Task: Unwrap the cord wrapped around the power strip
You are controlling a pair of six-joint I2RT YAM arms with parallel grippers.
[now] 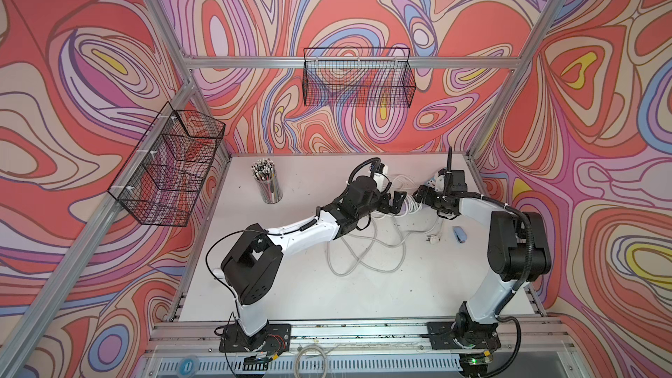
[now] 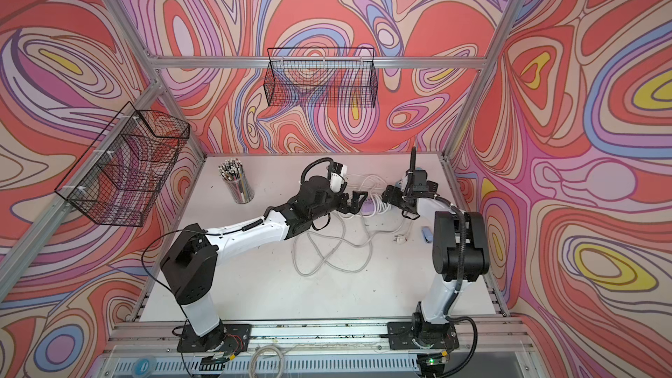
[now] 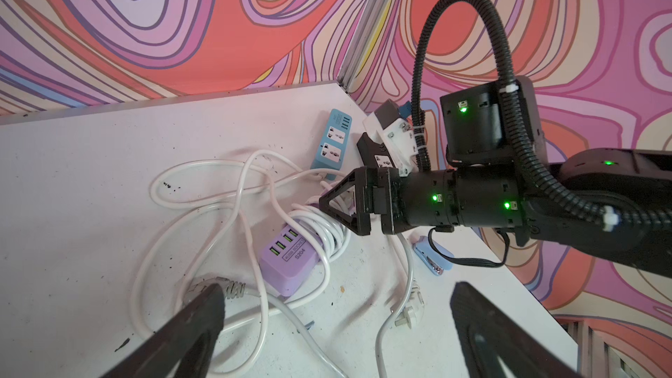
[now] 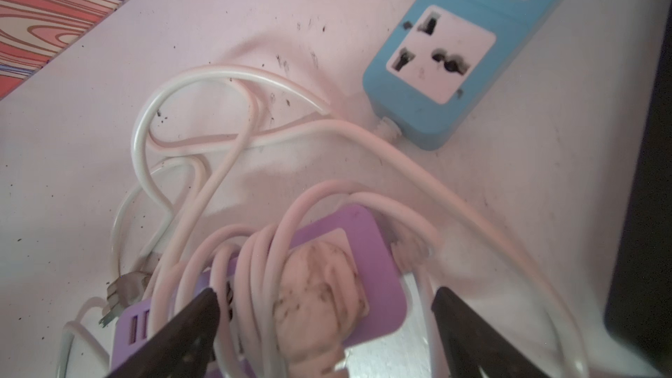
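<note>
A purple power strip [image 3: 288, 269] lies on the white table, with its white cord [image 3: 325, 227] wrapped in several turns around its middle. Loose loops of cord spread leftward. My right gripper is open over the strip's wrapped end; in its wrist view the cord turns [image 4: 262, 273] and the purple end [image 4: 383, 290] show between and ahead of the fingers, apparently ungripped. To the left of the strip, my left gripper is open, with nothing held between its fingers. In the left wrist view, the right gripper hides part of the wrapped end.
A blue power strip [image 3: 332, 141] lies behind the purple one. A blue stapler [image 3: 432, 255] and a white plug [image 3: 413, 306] rest to the right. A metal cup of pens [image 1: 267, 183] stands at back left. The table's front is mostly clear.
</note>
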